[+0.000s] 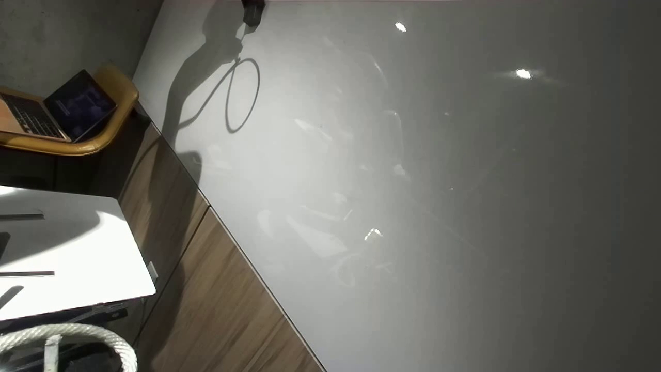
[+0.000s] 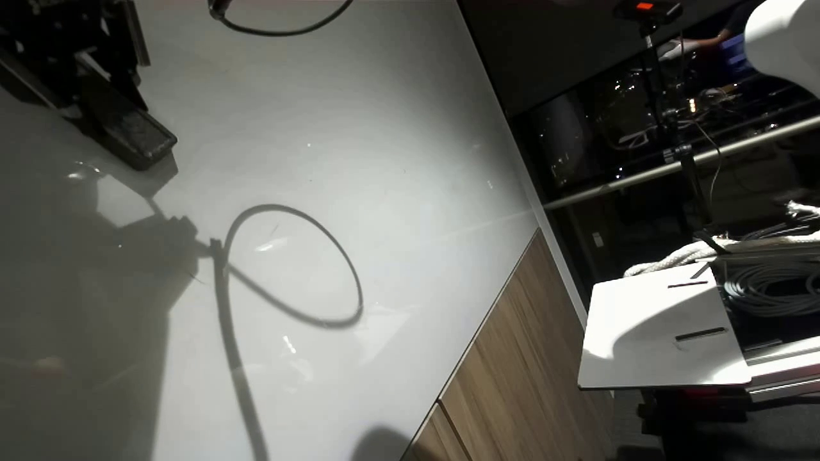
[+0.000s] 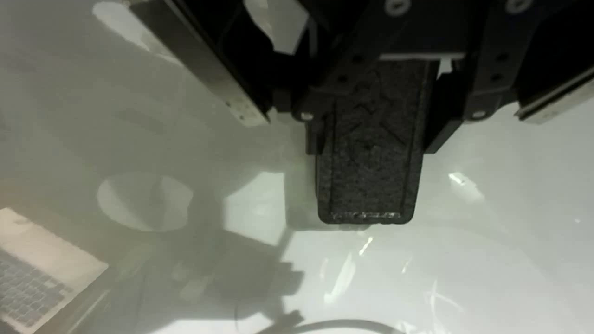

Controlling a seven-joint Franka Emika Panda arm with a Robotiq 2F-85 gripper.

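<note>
A dark block-shaped object [image 3: 370,167], possibly an eraser, is clasped between the fingers of my gripper in the wrist view. Its rounded lower end points at a glossy pale surface [image 3: 501,267], with a shadow beside it. Exterior view 2 has the same dark object [image 2: 134,138] at the upper left, close to the surface; I cannot tell whether they touch. Only the tip of the dark object [image 1: 252,12] enters exterior view 1, at the top edge, and the gripper there is out of frame.
The broad whiteboard-like surface [image 1: 465,248] carries only faint smudges and reflections. Wood panelling [image 1: 229,291] borders it. Away from it are a yellow chair [image 1: 117,93] with a laptop [image 1: 77,108] and a white table [image 1: 74,248]. A black cable [image 2: 288,32] hangs near the arm.
</note>
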